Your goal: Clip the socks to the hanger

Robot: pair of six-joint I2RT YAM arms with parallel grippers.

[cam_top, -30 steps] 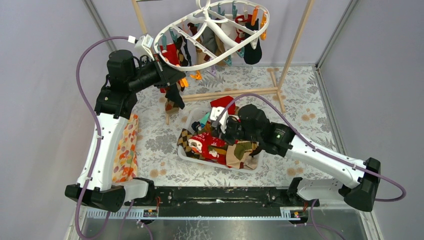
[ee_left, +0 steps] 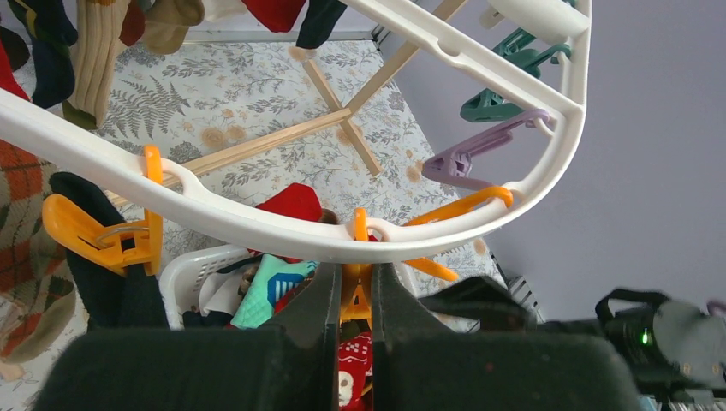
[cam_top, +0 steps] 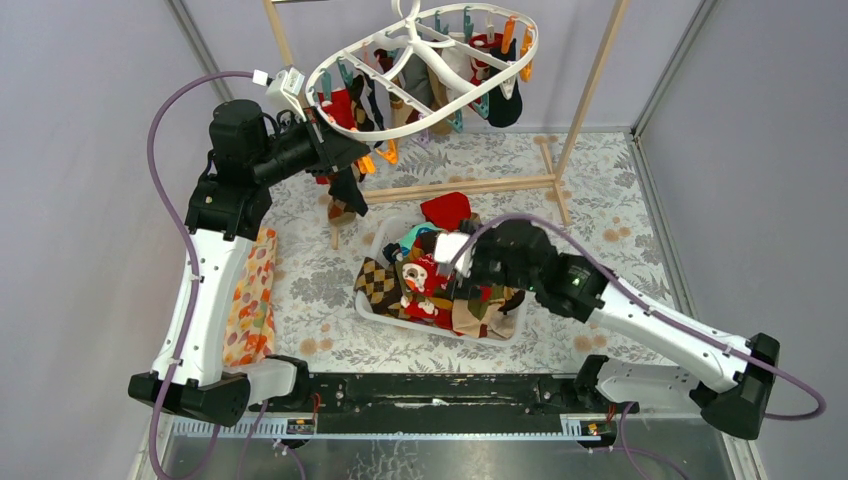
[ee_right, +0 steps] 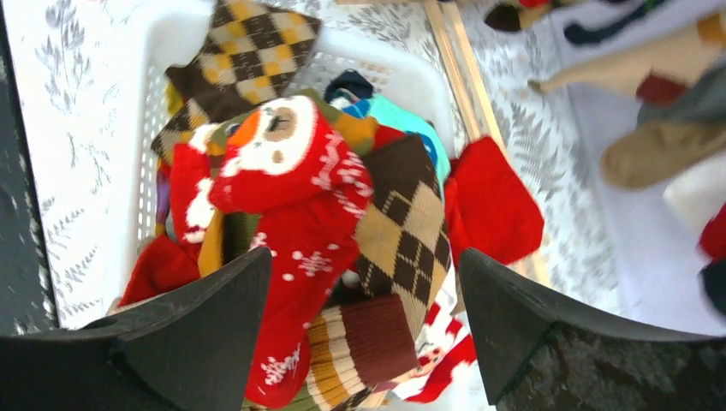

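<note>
The white hanger ring [cam_top: 340, 120] hangs with clips and many socks. My left gripper is shut on an orange clip [ee_left: 360, 223] on the ring's near rim; another orange clip [ee_left: 86, 231] beside it holds a dark sock [ee_left: 128, 304]. A white basket [ee_right: 150, 128] below is heaped with socks, including a red patterned sock [ee_right: 300, 257] and a checked sock [ee_right: 402, 231]. My right gripper stands open over this pile, fingers apart, nothing visibly held; it is blurred in the top view.
A wooden frame [cam_top: 455, 187] supports the hanger behind the basket. A patterned orange cloth [cam_top: 250, 295] lies at the left. Grey walls flank the workspace, and floor right of the basket is clear.
My right gripper moved over the basket, away from the red sock's end, and is now blurred in motion; the red sock at the top of the pile shifted. My left arm is almost unchanged.
</note>
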